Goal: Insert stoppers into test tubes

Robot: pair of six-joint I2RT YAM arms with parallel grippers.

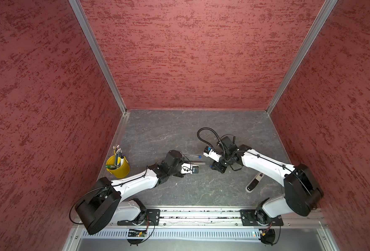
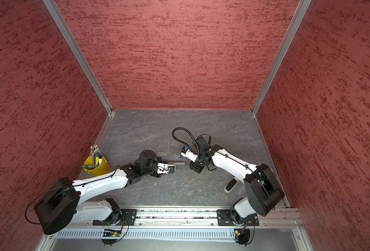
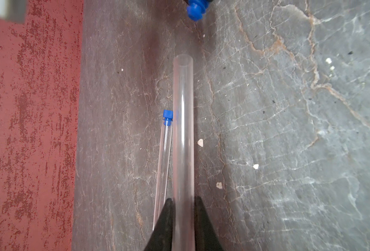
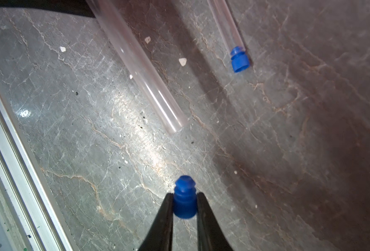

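Observation:
In the left wrist view my left gripper is shut on a clear test tube [image 3: 183,125], whose open mouth points away from the fingers. My right gripper is shut on a blue stopper [image 4: 185,194], narrow ribbed end outward. That stopper also shows at the top of the left wrist view, apart from the tube's mouth and slightly to its right. In the right wrist view the held tube [image 4: 147,79] slants down toward the stopper, with a gap between them. Another tube [image 3: 163,163], with a blue stopper [image 3: 167,117] in its end, lies on the table.
A yellow cup [image 1: 118,167] of pens stands at the left edge of the table. A grey-and-black handheld object [image 1: 255,182] lies at the right, beside the right arm. The back and the front middle of the table are bare.

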